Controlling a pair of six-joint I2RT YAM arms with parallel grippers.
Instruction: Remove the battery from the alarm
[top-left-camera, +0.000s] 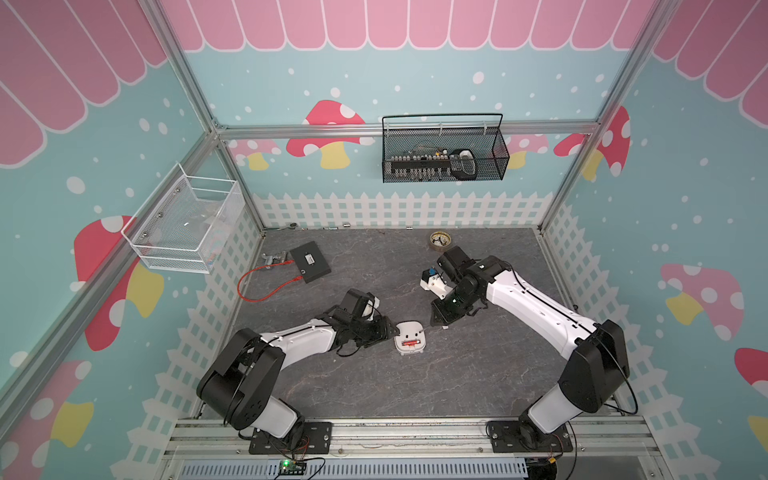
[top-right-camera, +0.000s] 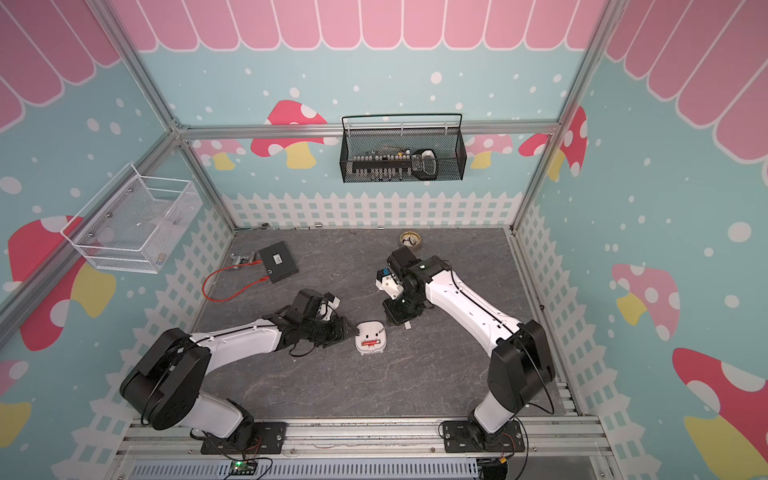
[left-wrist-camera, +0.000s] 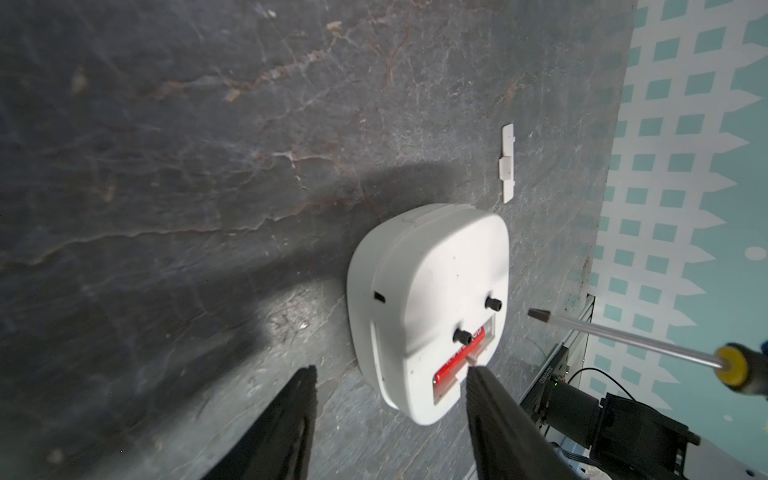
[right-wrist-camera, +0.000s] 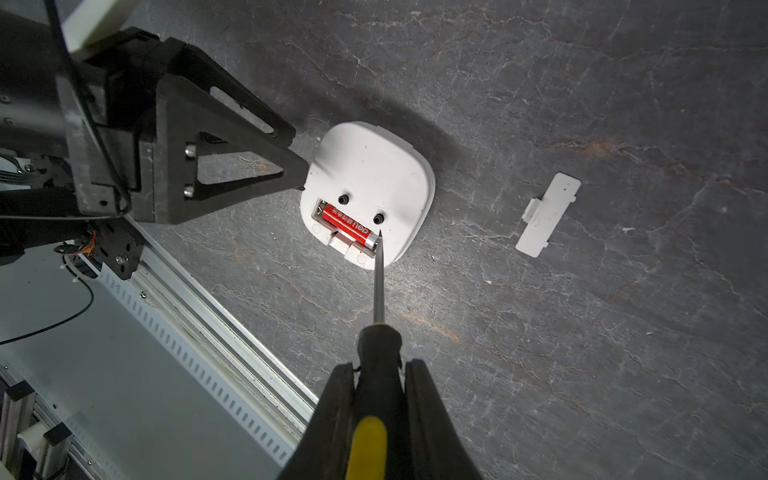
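The white alarm lies back-up on the table, its battery slot uncovered and holding a red battery. The detached battery cover lies apart to the right. My right gripper is shut on a screwdriver, whose tip is over the alarm near the battery's end; whether it touches cannot be told. My left gripper is open just left of the alarm, nothing between its fingers.
A dark box with a red cable lies at back left, a small round container at back right. Wire baskets hang on the walls. The table's front is clear.
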